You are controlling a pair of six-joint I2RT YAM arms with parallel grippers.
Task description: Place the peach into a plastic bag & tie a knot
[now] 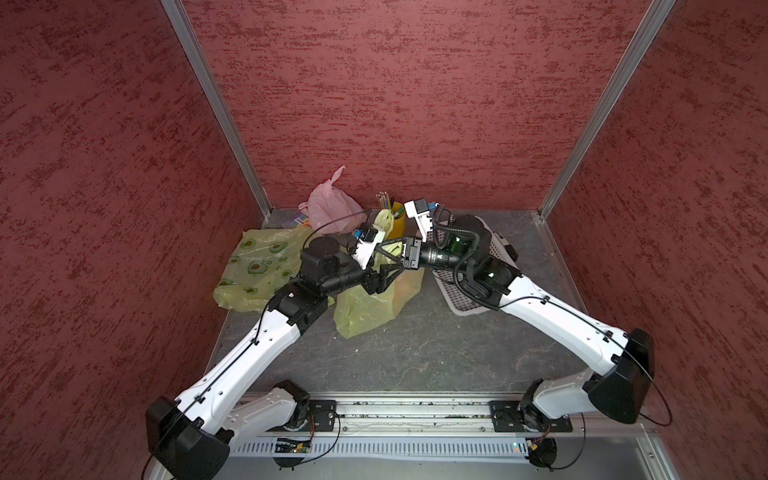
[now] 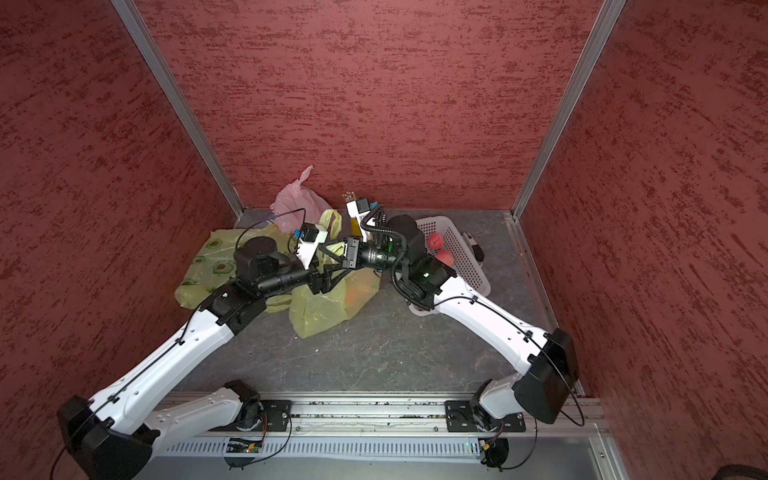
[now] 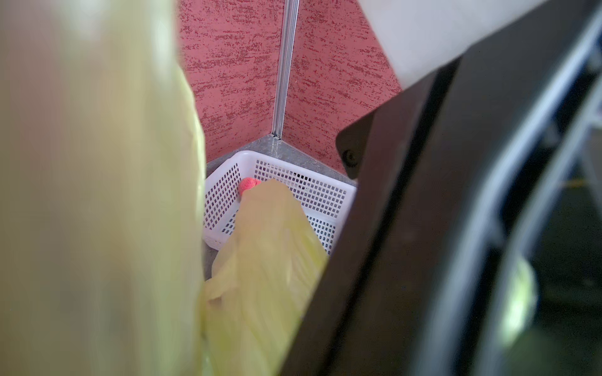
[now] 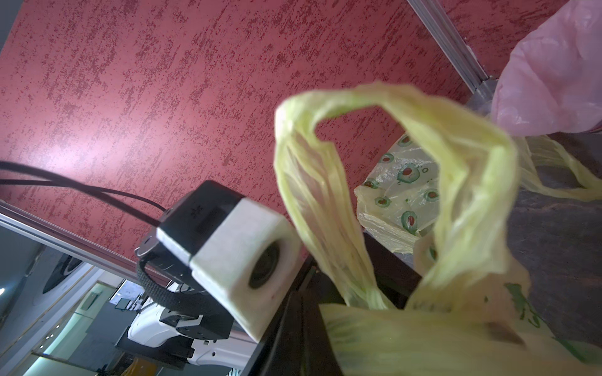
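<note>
The yellow translucent plastic bag (image 1: 372, 312) hangs bunched at mid-table, one handle loop (image 4: 401, 100) standing above the grippers. Through its film, in the top right view, an orange patch of the peach (image 2: 357, 296) shows low on the right side. My right gripper (image 1: 382, 253) is shut on the bag's gathered upper part; its black fingers (image 4: 304, 338) lie close together, and the pinched film itself is mostly hidden. Just below and left, my left gripper (image 1: 392, 276) is open, its fingers crossing close to the right fingers. Blurred yellow film (image 3: 100, 188) fills the left of the left wrist view.
A white basket (image 2: 477, 276) with pinkish round fruit (image 2: 435, 241) stands right, partly under the right arm. Avocado-print bags (image 1: 260, 268) lie left. A pink bag (image 1: 332, 204) and a yellow cup (image 1: 398, 220) stand behind. The front of the table is clear.
</note>
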